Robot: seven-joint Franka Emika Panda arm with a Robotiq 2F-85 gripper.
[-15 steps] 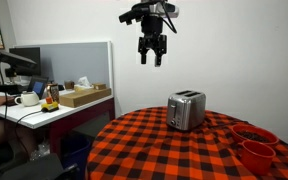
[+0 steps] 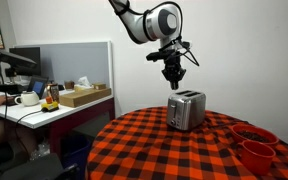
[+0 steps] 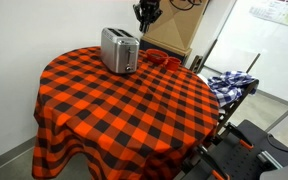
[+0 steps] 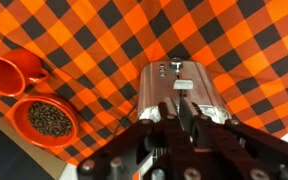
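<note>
The silver two-slot toaster point(image 2: 186, 111) stands upright on the checkered table. Its end with a knob and lever point(image 4: 176, 64) shows in the wrist view. My gripper point(image 2: 174, 84) hangs above the toaster's top, pointing down, with no contact visible. In the second exterior view the gripper point(image 3: 145, 34) appears behind the toaster point(image 3: 120, 50). The wrist view has the gripper over the toaster's body, its fingers partly apart and nothing seen between them. The arm's own dark parts hide much of the toaster there.
A red mug point(image 4: 14, 72) and a red bowl point(image 4: 45, 119) of dark beans stand beside the toaster on the red-and-black cloth point(image 2: 134, 150). Much of the cloth in front is bare. A white desk point(image 2: 44, 115) holds boxes at the left.
From high on the left, the gripper has moved right and down to a place just above the toaster. The toaster, mug and bowl have stayed put.
</note>
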